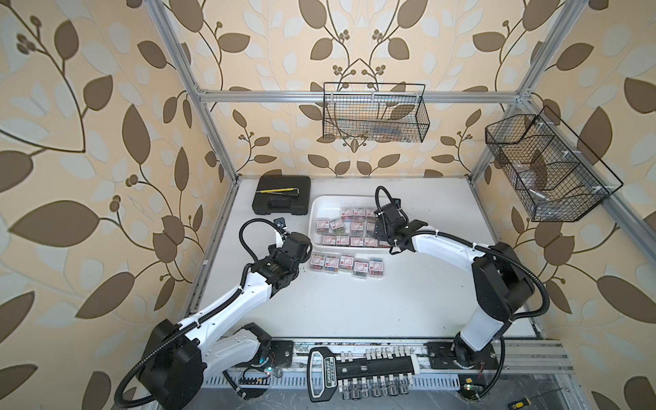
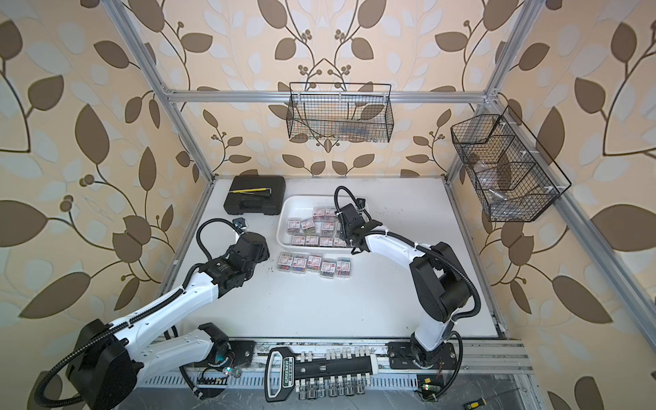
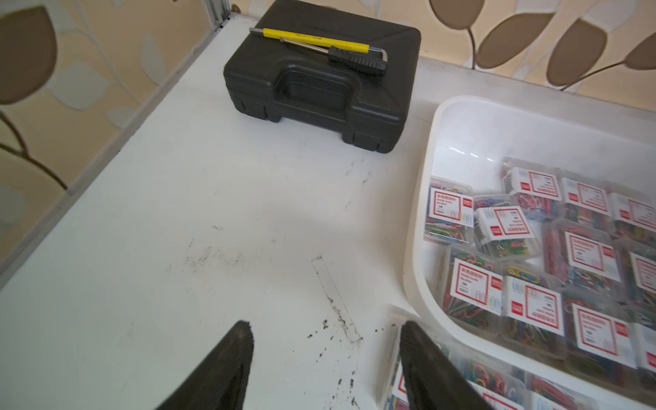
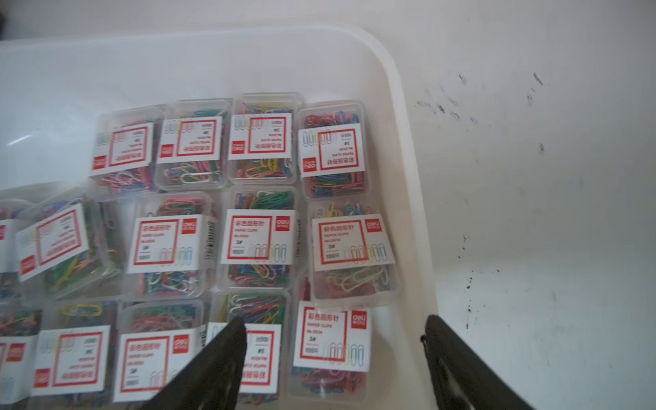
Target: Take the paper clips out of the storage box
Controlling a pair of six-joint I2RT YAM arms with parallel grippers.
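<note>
The white storage box point(image 1: 313, 217) holds several clear paper clip boxes with white and red labels, such as a leaning one point(image 3: 503, 224) near its left end. In the right wrist view, a paper clip box point(image 4: 352, 253) by the right wall partly overlaps another one point(image 4: 332, 341). My right gripper is over the storage box's right end, its fingers apart with nothing gripped. A row of paper clip boxes point(image 2: 313, 263) lies on the table before the storage box. My left gripper stands open above the table, one finger covering part of the row's leftmost box.
A black case point(image 3: 321, 75) with a yellow pen point(image 3: 314, 39) and a dark-handled tool on its lid is at the back left. Wire baskets point(image 1: 374, 112) hang on the rear frame and at right. At the front, a set of sockets lies between the arm bases.
</note>
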